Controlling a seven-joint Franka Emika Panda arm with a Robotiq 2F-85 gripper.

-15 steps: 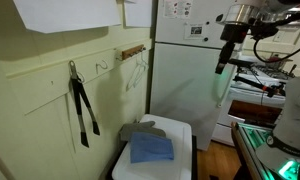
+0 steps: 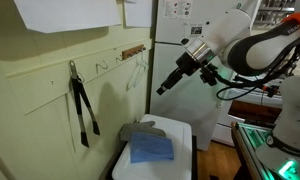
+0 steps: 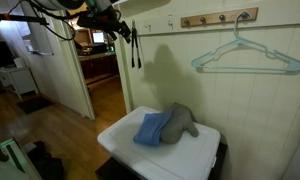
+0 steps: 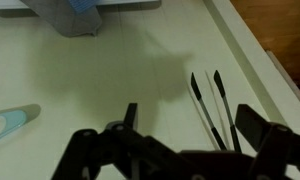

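Note:
My gripper is open, with its fingers spread and nothing held between them. In the wrist view it faces the pale wall, and the dark-tipped tongs [image 4: 212, 108] hang to the right of the middle. Those tongs [image 2: 84, 108] hang from a wall hook at the left of exterior view 1, well apart from the gripper. On the white lid below lie a folded blue cloth [image 3: 150, 128] and a grey mitt-like piece [image 3: 179, 122], side by side and touching.
A light-blue hanger [image 3: 248, 50] hangs on a wooden hook rack [image 3: 219, 17]. The white lid [image 3: 195, 153] projects from the wall below. Behind the arm stands a white fridge [image 2: 170, 65]. Paper sheets [image 2: 65, 12] cover the upper wall. Open air separates the gripper from the lid.
The arm has swung leftward in exterior view 1, from before the fridge's right side towards the wall. The gripper has also turned. Tongs, cloth and lid have stayed put.

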